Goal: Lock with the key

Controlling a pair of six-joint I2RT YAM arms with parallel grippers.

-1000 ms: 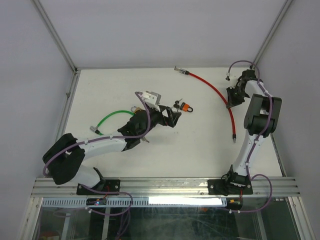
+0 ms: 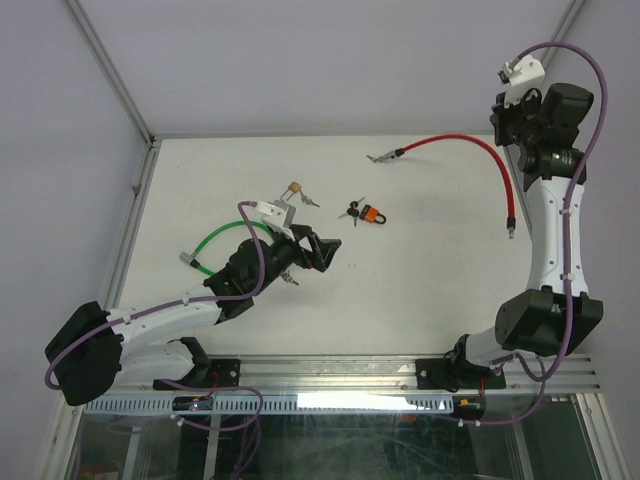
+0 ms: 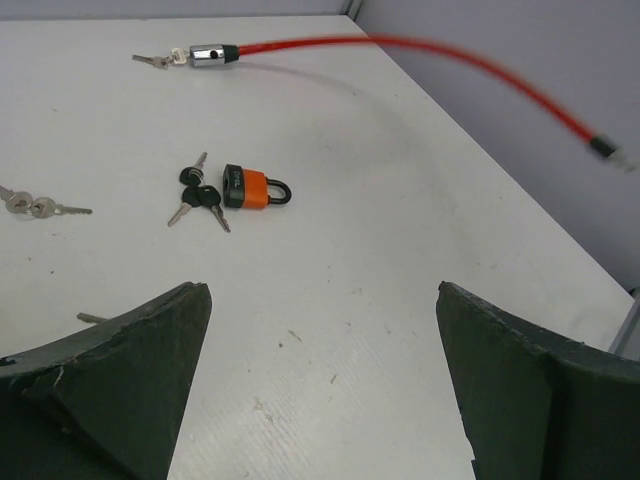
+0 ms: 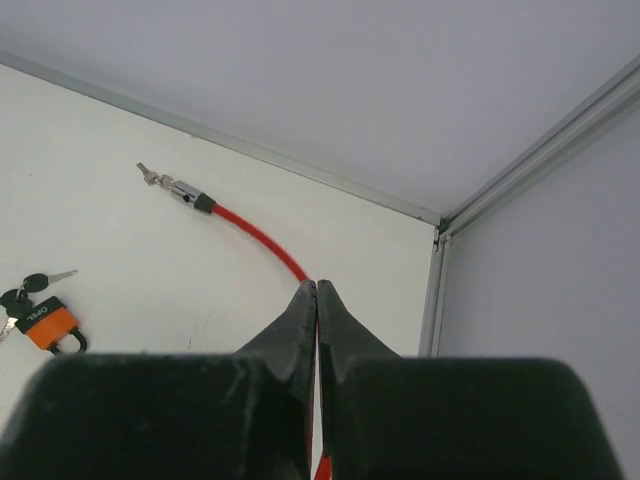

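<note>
The red cable lock [image 2: 450,137] arcs across the far right. Its silver cylinder [image 3: 208,55] has keys [image 3: 165,58] hanging at its outer end, while the other end [image 2: 511,222] points toward the front, blurred in the left wrist view. My right gripper [image 2: 497,128] is shut and holding the cable, which runs between its closed fingertips in the right wrist view. My left gripper [image 2: 322,252] stands open over the middle of the table, with no object between its fingers.
An orange and black padlock [image 2: 373,214] lies beside black-headed keys [image 2: 352,211]. Farther left are a brass padlock [image 2: 294,187] with keys [image 2: 308,201] and a green cable lock [image 2: 212,238]. Front and centre-right table are bare.
My right gripper has moved back and rightward with the red cable, whose free end has swung right and back. My left gripper has shifted slightly left and forward, still open.
</note>
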